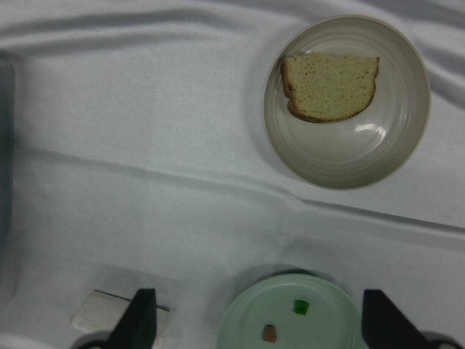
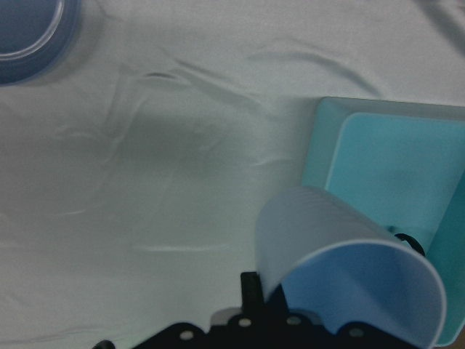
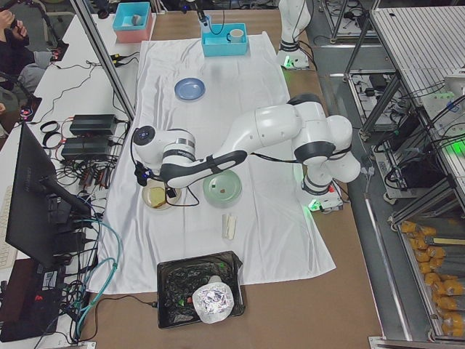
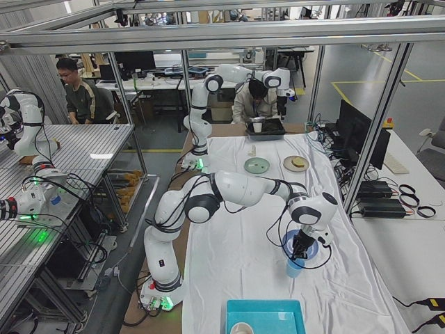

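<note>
A bread slice lies on a beige plate. Below it in the left wrist view is a green plate with small green and brown pieces. My left gripper is open above them, with nothing between its fingers. My right gripper is shut on a light blue cup, held tilted beside the blue bin. A blue plate lies on the cloth.
A black tray with a foil-covered item stands at the near end. A pale flat packet lies by the green plate. The monitor and cables line one side; much of the cloth is clear.
</note>
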